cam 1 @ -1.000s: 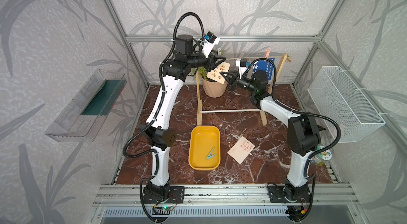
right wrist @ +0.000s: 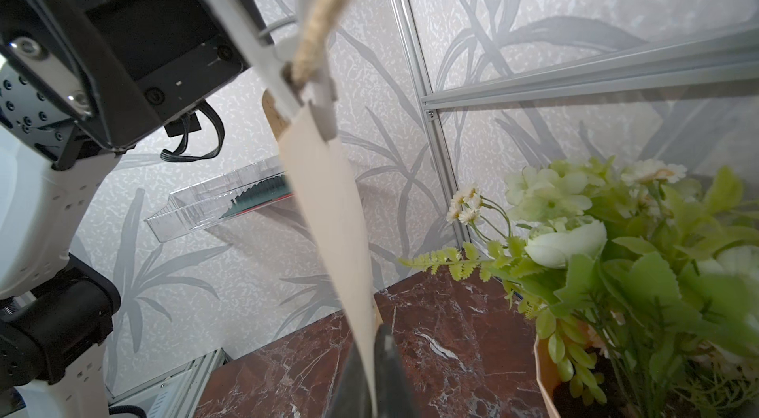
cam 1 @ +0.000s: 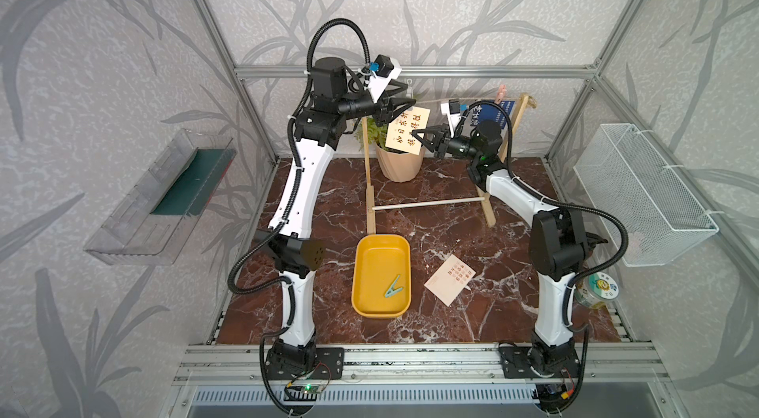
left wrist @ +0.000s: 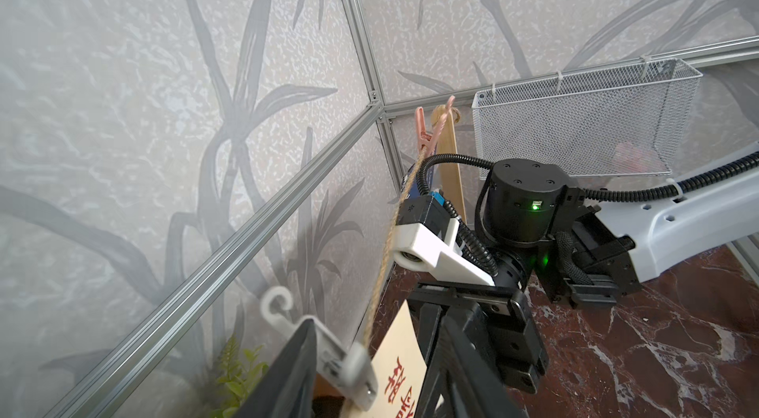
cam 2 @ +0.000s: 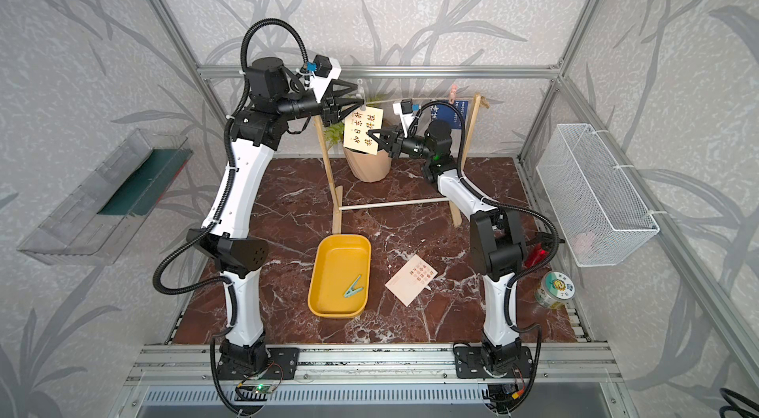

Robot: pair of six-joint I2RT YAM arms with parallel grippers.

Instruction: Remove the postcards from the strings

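A cream postcard (cam 1: 408, 130) with brown writing hangs from the string (left wrist: 387, 248) under a white clip (left wrist: 348, 370). In the right wrist view the clip still pinches the card's top corner at the string. My left gripper (cam 1: 407, 95) is open by the clip; in its wrist view the clip shows between the spread fingers. My right gripper (cam 1: 419, 136) is shut on the cream postcard's lower edge. A blue card (cam 1: 491, 114) hangs at the right under a pink clip (cam 1: 501, 91). Another postcard (cam 1: 450, 279) lies on the table.
A yellow tray (cam 1: 359, 275) holds a teal clip (cam 1: 393, 286). Behind the cream card stands a potted plant (cam 1: 399, 165). The wooden frame (cam 1: 370, 212) carries the string. A white wire basket (cam 1: 644, 196) hangs at the right.
My left gripper has drawn back a little left and up, and its fingers have opened. The cream postcard has swung more upright. My right gripper shifted slightly toward the back and stays on the card.
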